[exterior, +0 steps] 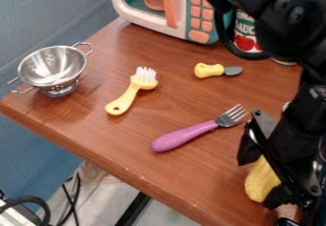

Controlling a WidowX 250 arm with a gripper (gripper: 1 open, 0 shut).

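The black robot gripper (277,161) is low at the right edge of the wooden table, around a yellow oblong object (261,180), which looks like toy corn. The object is partly hidden behind the fingers; whether they are closed firmly on it is hard to tell.
A purple-handled fork (185,134), yellow brush (125,98), small yellow-handled knife (211,70), steel colander (53,68), toy microwave (173,3) and red can (245,39) are on the table. The near middle is clear; the left edge drops to the floor.
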